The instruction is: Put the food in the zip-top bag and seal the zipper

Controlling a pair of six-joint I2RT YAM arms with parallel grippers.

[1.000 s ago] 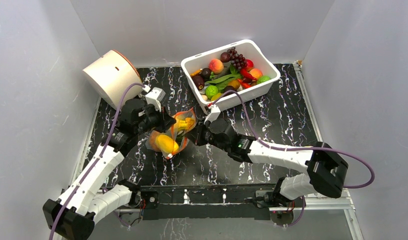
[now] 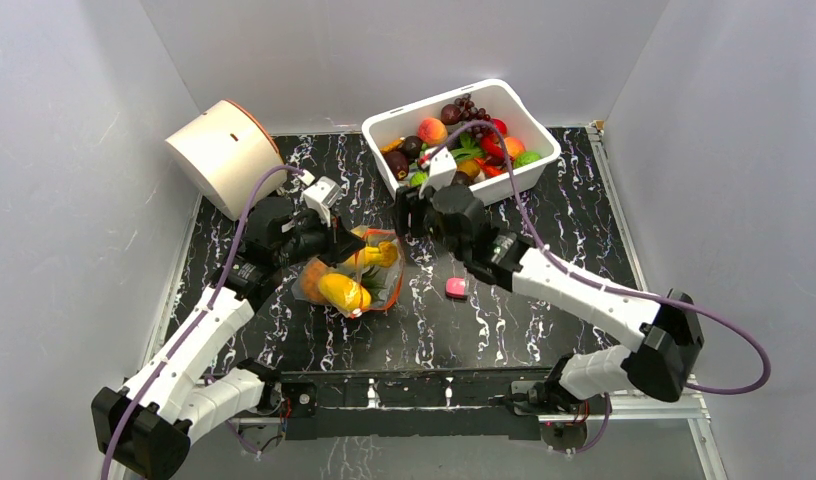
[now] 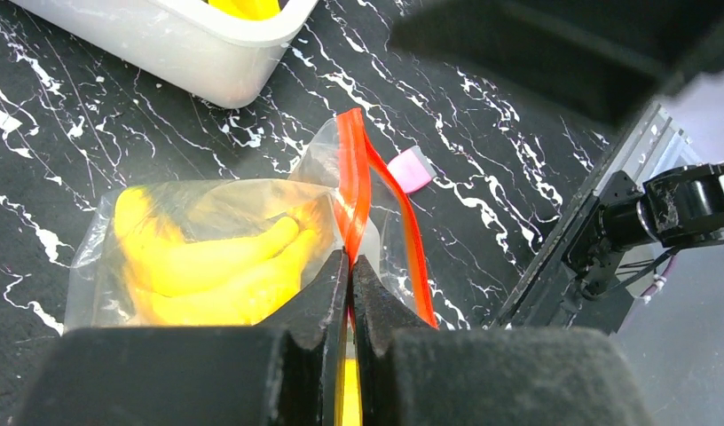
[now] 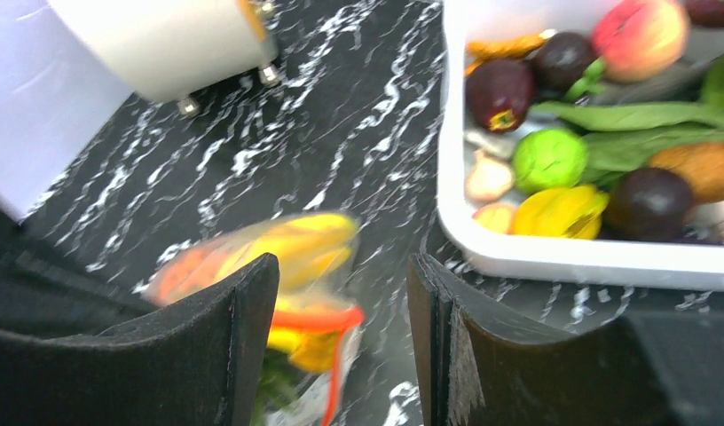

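The clear zip top bag [image 2: 385,284] with orange zipper edges lies left of centre. Through its film show a yellow mango-like fruit [image 2: 344,292], bananas [image 3: 218,266], an orange-brown round item and green leaves. My left gripper is shut on the bag's orange zipper edge [image 3: 352,169], which comes out between its fingertips; the mouth gapes to the right of that pinch. My right gripper stands open above and right of the bag, nothing between its fingers. Beyond them the bag's orange corner [image 4: 351,316] shows.
A white bin [image 2: 529,178] of mixed fruit and vegetables stands at the back, close to my right gripper. A pink block [image 2: 456,288] lies right of the bag. At back left is a cream cylinder [image 2: 222,160]. The table's right side is clear.
My right gripper has opened, come off the bag's right edge and moved up towards the bin, uncovering the pink block. The left gripper has shifted slightly right with the bag.
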